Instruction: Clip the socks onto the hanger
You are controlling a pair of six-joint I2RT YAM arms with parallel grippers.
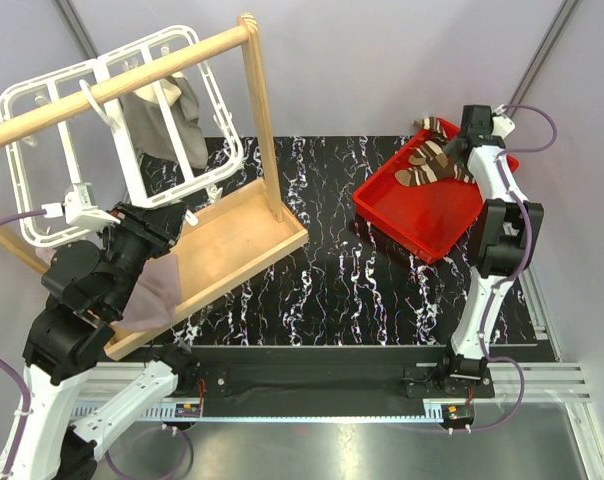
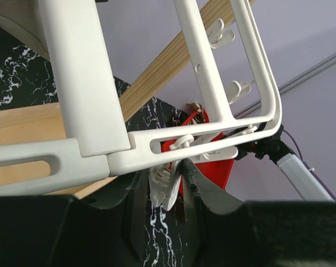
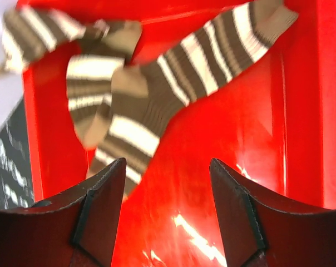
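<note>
Brown socks with cream stripes point(image 3: 151, 105) lie in the red bin point(image 1: 407, 225), spread along its far side. Over them hovers my right gripper, its fingers part open with only bin floor and sock edge visible between them. From the top, this gripper point(image 1: 466, 150) partly covers the socks point(image 1: 419, 176). The white hanger point(image 1: 122, 110) hangs from a wooden bar at the left. At its lower edge, my left gripper is shut on a white clip point(image 2: 172, 186). No sock shows in that clip.
Grey and cream cloth point(image 1: 177, 120) hangs behind the hanger, and pale cloth point(image 1: 152, 295) lies low beside my left arm. The wooden base point(image 1: 227, 250) stands under the frame. Black marbled table point(image 1: 327, 270) is clear between base and bin.
</note>
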